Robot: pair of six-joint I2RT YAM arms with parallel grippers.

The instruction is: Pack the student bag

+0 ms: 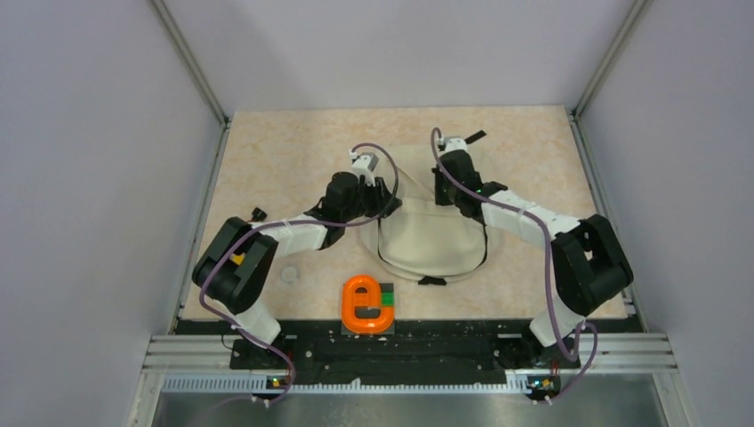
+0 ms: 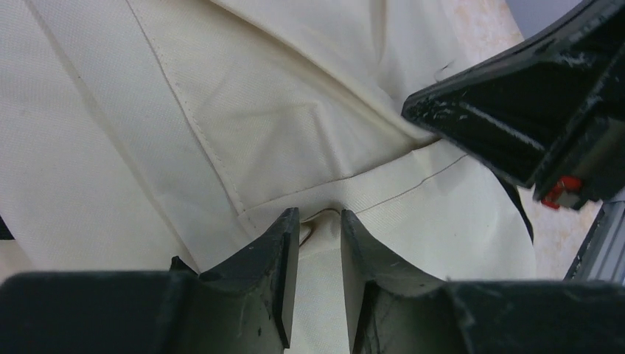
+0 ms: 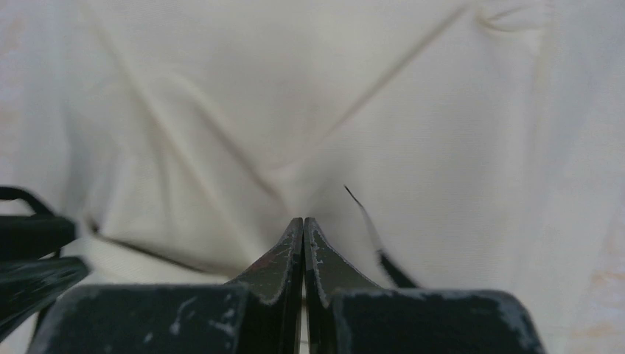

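The cream canvas bag [image 1: 431, 240] lies flat on the table, its top folds rumpled. My left gripper is over the bag's left side at the opening seam, fingers part open, a fold of canvas visible between and beyond the tips; whether it grips cloth I cannot tell. My right gripper is shut over the upper right of the bag, nothing visible between its fingertips; the cloth below it is blurred.
An orange object [image 1: 356, 325] on a grey board sits at the front centre edge. Small dark and yellow items lie at the left, partly behind the left arm. The back table corners are clear.
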